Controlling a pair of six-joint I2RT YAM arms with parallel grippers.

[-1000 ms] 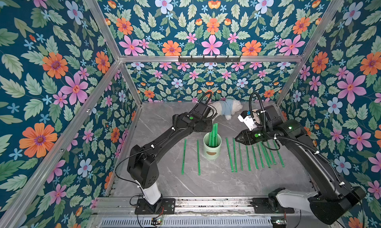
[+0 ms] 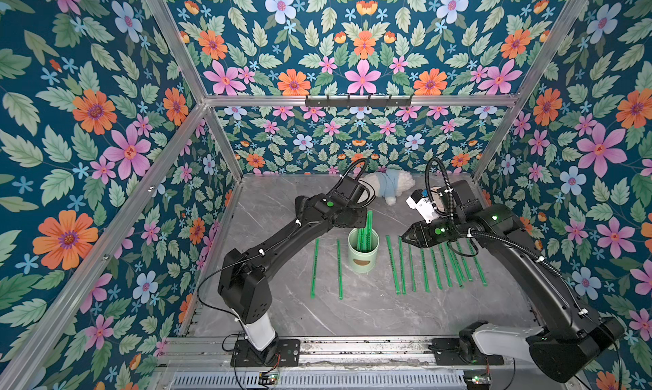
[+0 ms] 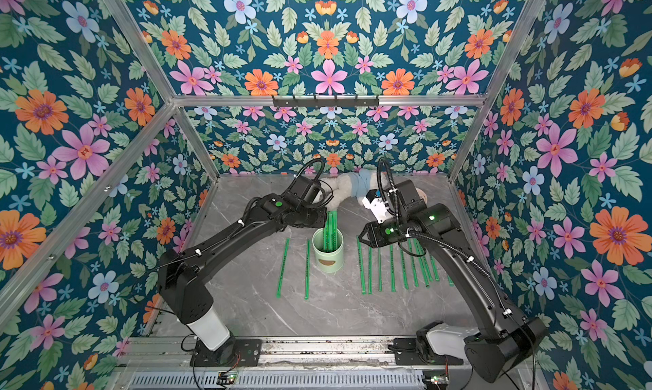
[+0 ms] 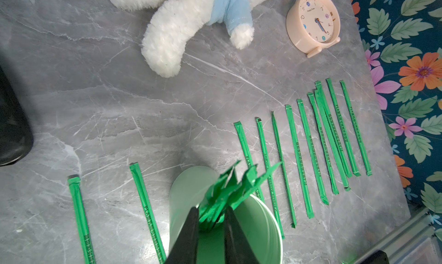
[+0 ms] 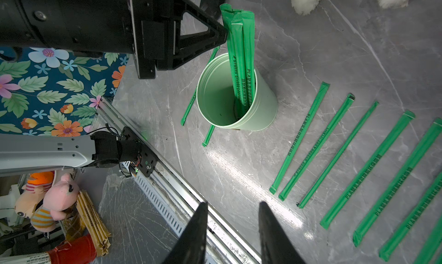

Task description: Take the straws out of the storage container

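Observation:
A pale green container (image 2: 362,261) stands mid-table with a bunch of green wrapped straws (image 5: 239,57) upright in it. My left gripper is over the container at the straws' tops; its fingers are part open around or just before the bunch, and whether they touch it is unclear. My right gripper is part open over the table right of the container, nothing seen between its fingers. Several loose straws (image 4: 299,162) lie flat right of the container, and a few (image 4: 147,208) to its left.
A white plush toy (image 4: 163,43) in blue lies at the back, with a pink clock (image 4: 310,22) beside it. The front of the table has free room. Metal rails (image 2: 319,342) edge the front.
My left arm has shifted very slightly around the container's straws. The right arm looks unchanged.

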